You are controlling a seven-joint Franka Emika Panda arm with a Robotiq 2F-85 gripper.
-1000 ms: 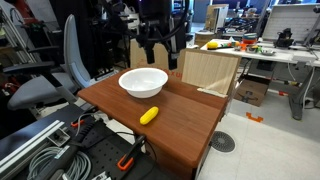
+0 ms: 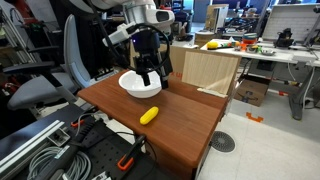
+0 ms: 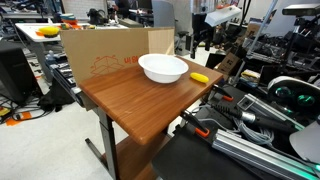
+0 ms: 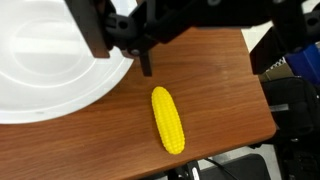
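A white bowl (image 2: 134, 88) stands upright on the brown table, looking empty in exterior view 2, where the bowl (image 3: 163, 68) is seen nearly whole. The yellow corn-like object (image 2: 149, 116) lies apart from it, nearer the table's front edge; in the wrist view this yellow object (image 4: 168, 121) has a bumpy surface. My gripper (image 2: 154, 82) is open over the table beside the bowl's right rim in exterior view 1. From the wrist camera, the gripper spans bare wood, its left finger close to the bowl's rim in view. Nothing sits between the fingers.
Upright wooden boards (image 2: 208, 69) line the table's back edge. Cables and a black frame (image 2: 95, 150) lie in front of the table. Bare tabletop (image 2: 190, 112) extends to the right of the yellow object.
In exterior view 1 my gripper has come down and shifted left, from high above the table to beside the bowl's rim. The bowl and the yellow object have not moved.
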